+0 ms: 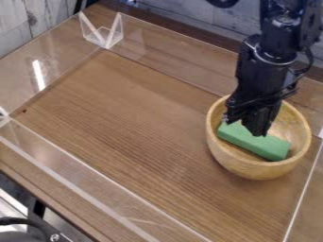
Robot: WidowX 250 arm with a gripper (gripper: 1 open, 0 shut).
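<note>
A round wooden bowl [231, 166] sits on the table at the right. A green block [259, 146] lies inside it. My dark gripper [256, 123] comes down from the top right, its fingertips just over the block at the bowl's far part. The fingers look close together, with nothing visible held between them; whether they touch the block I cannot tell.
A clear plastic container [101, 34] stands at the back left. The wooden table [108, 113] is bare across the middle and left. A wall runs along the back.
</note>
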